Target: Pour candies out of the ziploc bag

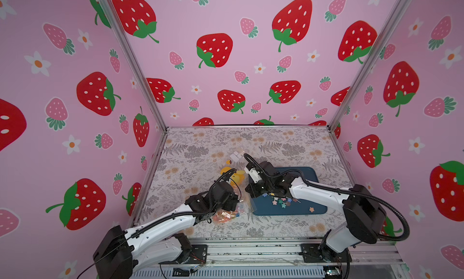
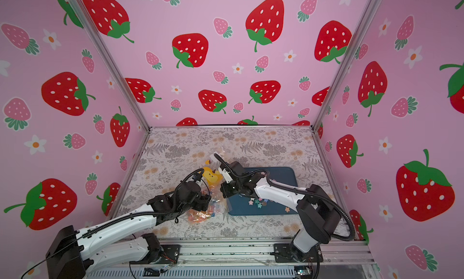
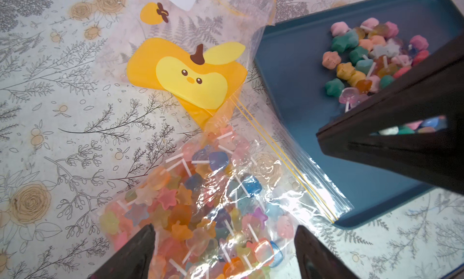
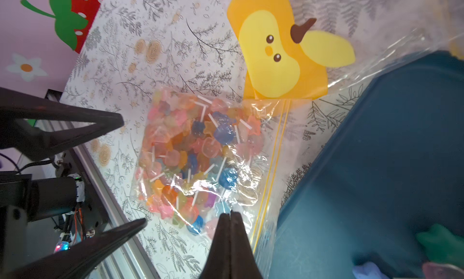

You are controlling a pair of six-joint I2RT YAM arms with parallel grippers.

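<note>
The clear ziploc bag (image 3: pixel 207 201), full of colourful candies, lies flat on the table; its yellow-lined seal edge overlaps the blue tray's (image 3: pixel 285 100) left rim. My right gripper is shut with nothing between its fingers, above the bag's seal edge, which lies outside the fingers. In the left wrist view the right fingers (image 3: pixel 386 139) hang over the tray's left part. My left gripper is open over the candy-filled part, its fingers apart at either side of the bag. Loose candies (image 3: pixel 367 56) sit in the tray.
Another clear bag with a yellow fruit character (image 3: pixel 193 76) lies flat behind the ziploc bag, partly touching it and the tray. The patterned table (image 1: pixel 186 143) is free at the back and left. Pink strawberry walls enclose the space.
</note>
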